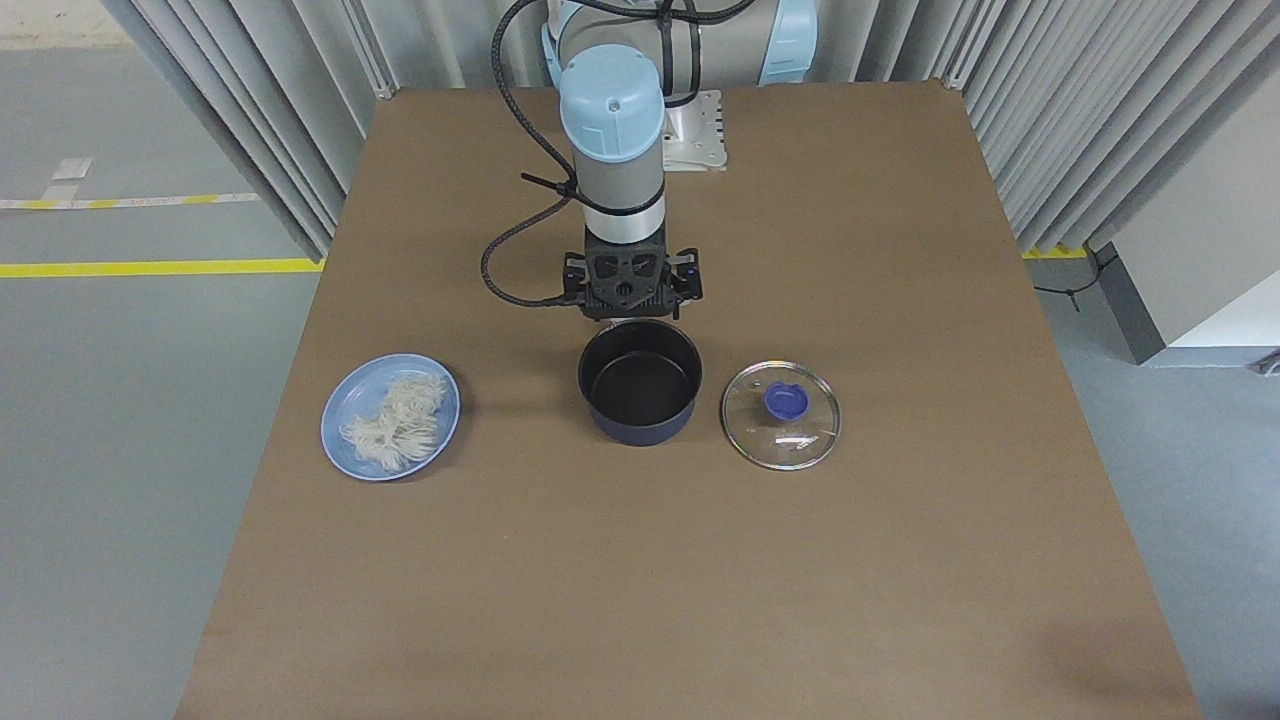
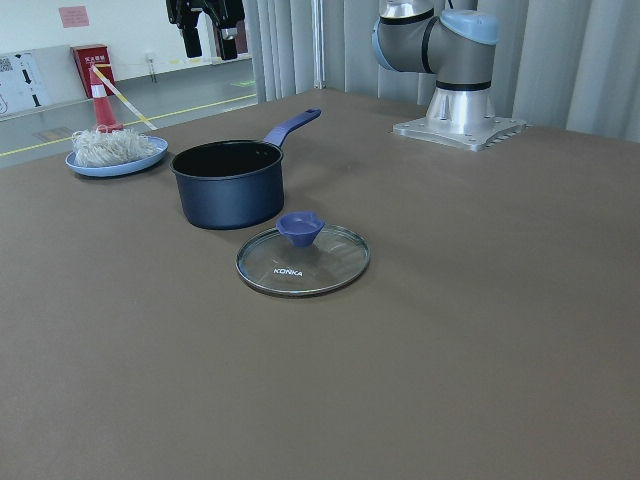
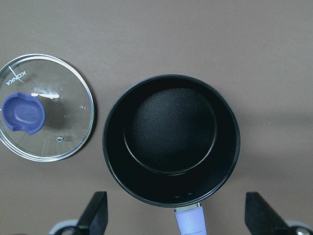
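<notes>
My gripper hangs open, fingers wide apart, above the handle side of a dark blue saucepan (image 1: 639, 414) with an empty black interior. The pan's blue handle (image 3: 190, 220) points toward the arm's side and is mostly hidden under the gripper in the front view. A glass lid (image 2: 280, 270) with a blue knob (image 1: 786, 401) lies flat on the table beside the pan. On the pan's other side a light blue plate (image 1: 348, 442) holds a heap of white noodles (image 1: 396, 426). In the left view the gripper (image 2: 208, 40) is high above the table.
The brown table (image 1: 672, 600) is otherwise clear, with wide free room at its front and sides. The arm's base (image 2: 460, 128) stands at the back. Grey curtains are behind it, and the floor shows beyond both table edges.
</notes>
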